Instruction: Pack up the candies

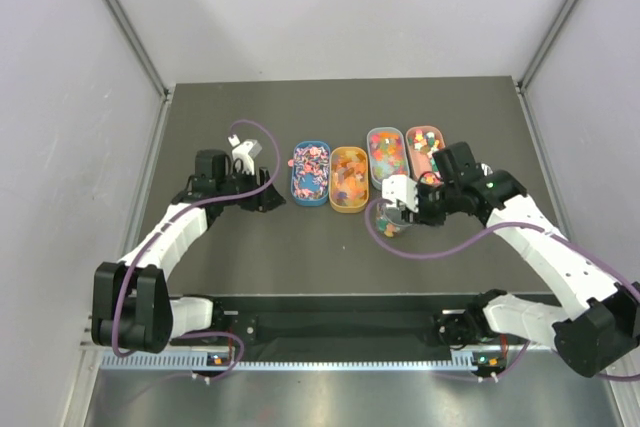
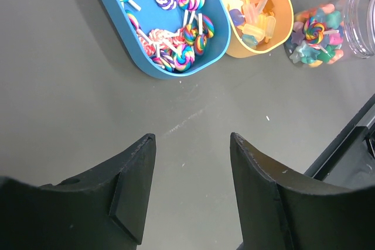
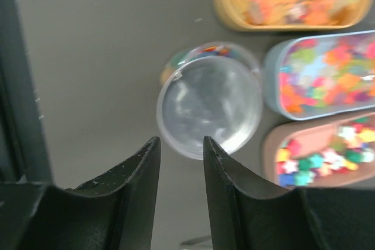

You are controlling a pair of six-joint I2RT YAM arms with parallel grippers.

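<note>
A clear jar (image 1: 388, 228) stands near the middle of the table with candies in its bottom. Its mouth is covered by a lid in the right wrist view, where the jar (image 3: 202, 106) looks blurred. My right gripper is above the jar's near side, its fingers parted and no candy visible between them. From the left wrist view, mixed candies show through the jar's wall (image 2: 319, 33). My left gripper is open and empty over bare table, left of the blue box of lollipops (image 1: 310, 173). Beside that box is an orange box of gummies (image 1: 350, 180).
A pale box of colourful candies (image 1: 387, 154) and a pink box (image 1: 424, 142) stand further right, the pink one partly behind my right arm. Loose candy lies beside the blue box. The table's front edge is clear.
</note>
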